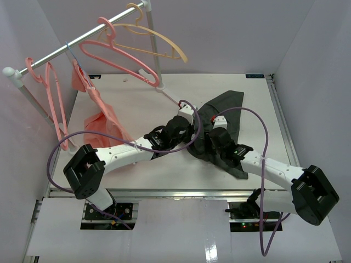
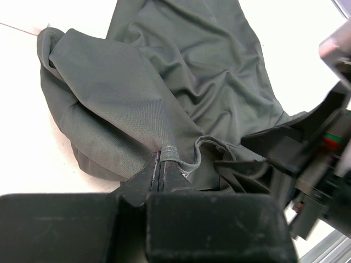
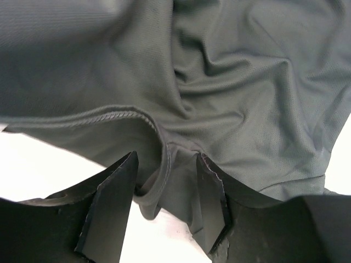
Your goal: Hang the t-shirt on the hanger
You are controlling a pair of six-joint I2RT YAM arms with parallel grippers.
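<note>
A dark grey-green t shirt [image 1: 222,104] lies bunched on the white table under both grippers. My left gripper is shut on the shirt's hemmed edge, lifting a fold of it. My right gripper stands open just beside it, a raised hem of the shirt between its fingers; in the left wrist view it appears at the right side, close to that same hem. Plastic hangers hang on the rail at the upper left: pink hanger [image 1: 118,60], yellow hanger [image 1: 159,38], and others.
A salmon garment [image 1: 104,123] hangs on a hanger at the left. The rack's rail [image 1: 55,53] and posts stand over the table's left and back. Bare table [image 1: 137,93] shows at the back centre and right edge.
</note>
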